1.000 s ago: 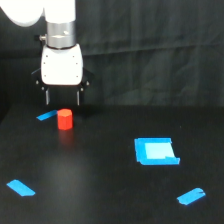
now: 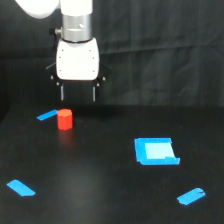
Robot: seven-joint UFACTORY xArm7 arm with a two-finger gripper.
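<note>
A small red block (image 2: 65, 119) rests on the dark table at the left. My gripper (image 2: 78, 92) hangs at the upper left with its two thin dark fingers spread wide apart. It is open, and nothing shows between the fingers. In the picture its fingertips are above the red block, with the middle of the gap slightly to the block's right. How far they are from the block in depth is hard to judge.
A blue-edged square (image 2: 141, 152) with a white middle lies right of centre. Blue strips lie behind the red block (image 2: 47, 115), at front left (image 2: 20, 188) and at front right (image 2: 190, 197). The table's centre and front middle are clear.
My gripper has shifted to the right and slightly up in the view, still open. The red block and the blue pieces have not moved.
</note>
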